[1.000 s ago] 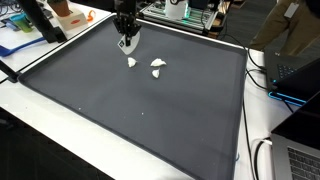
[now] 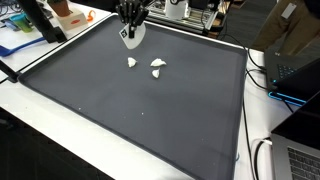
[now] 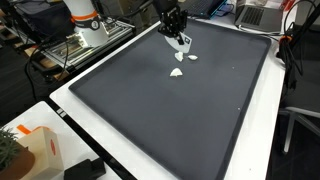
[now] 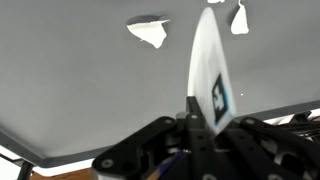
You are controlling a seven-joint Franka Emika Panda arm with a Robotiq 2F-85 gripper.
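A white piece, thin like paper or card (image 4: 208, 70) is pinched in my gripper, which is shut on it; dark marks show on the piece near the fingertips. In exterior view 1 the held piece (image 2: 132, 35) hangs over the far side of the grey board (image 2: 130, 95). Several small white scraps lie on the board: one scrap (image 2: 131, 62) is below the held piece, another scrap (image 2: 158, 62) to the right, and a third scrap (image 2: 155, 73) nearer the camera. The wrist view shows a torn-looking scrap (image 4: 148, 32) left of the held piece.
Bare grey surface (image 3: 160, 110) fills the board's near part. Laptops (image 2: 295, 140) stand beyond its right edge in exterior view 1. A potted plant (image 3: 12, 155) is at the near left of exterior view 2.
The gripper has risen and shifted slightly with the white piece in its grip, which now hangs higher above the board. The loose scraps stay where they were.
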